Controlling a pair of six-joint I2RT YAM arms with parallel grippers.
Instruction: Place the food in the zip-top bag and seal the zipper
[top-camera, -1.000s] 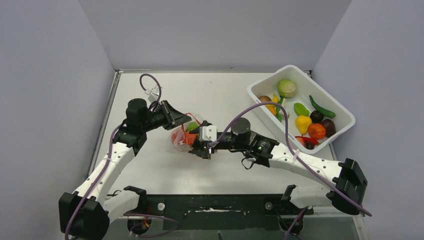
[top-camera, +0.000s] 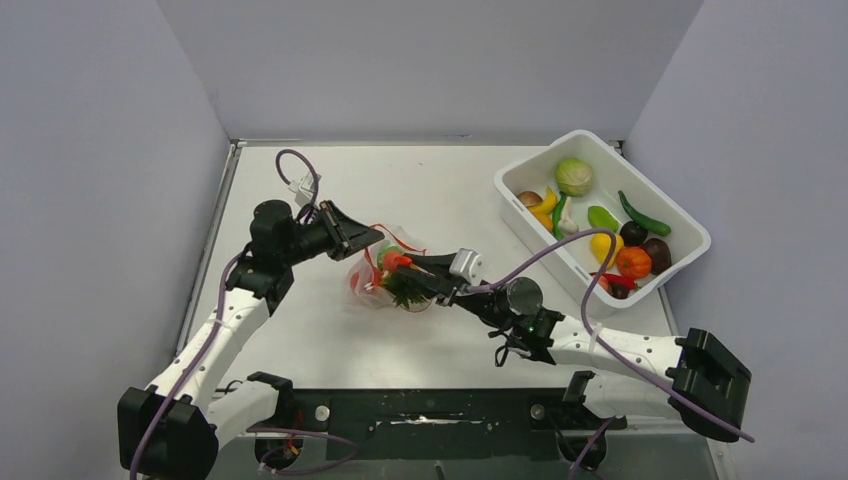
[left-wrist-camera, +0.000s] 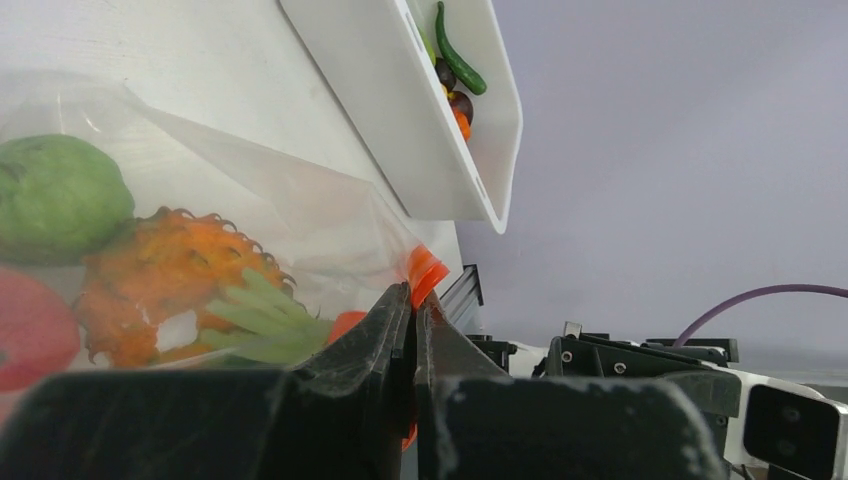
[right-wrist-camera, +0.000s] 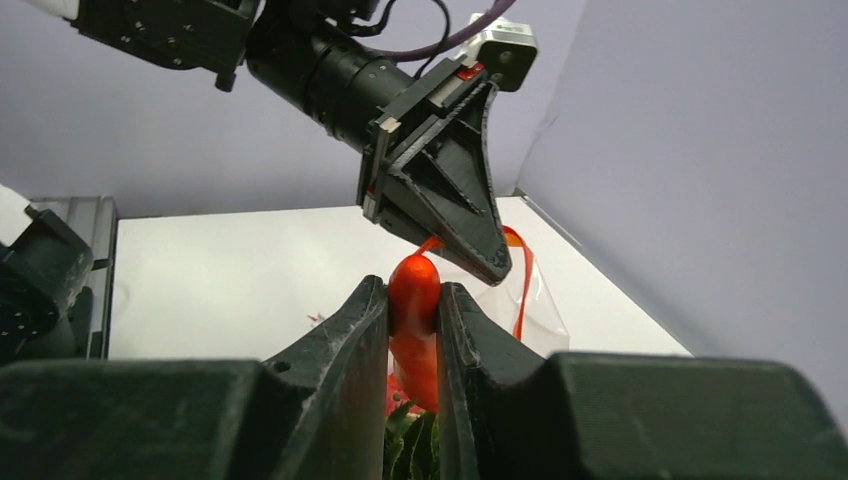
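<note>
The clear zip top bag (top-camera: 362, 290) with a red-orange zipper band stands mid-table with food in it. My left gripper (top-camera: 378, 236) is shut on its rim; in the left wrist view the orange band (left-wrist-camera: 426, 272) comes out between the fingertips. Through the film show a green vegetable (left-wrist-camera: 60, 195), an orange spiky food (left-wrist-camera: 165, 280) and a red one (left-wrist-camera: 30, 330). At the bag's front right is my right gripper, part open, a glossy red-orange piece (right-wrist-camera: 414, 285) between its fingertips. Whether it is gripped I cannot tell. Dark green leaves (right-wrist-camera: 410, 440) show below.
A white bin (top-camera: 520, 215) with several vegetables stands at the back right, clear of both arms. Purple cables (top-camera: 540, 255) arc over the arms. The table (top-camera: 440, 195) is bare behind and in front of the bag.
The red-orange piece now shows higher at its fingertips. My left arm has hardly moved.
</note>
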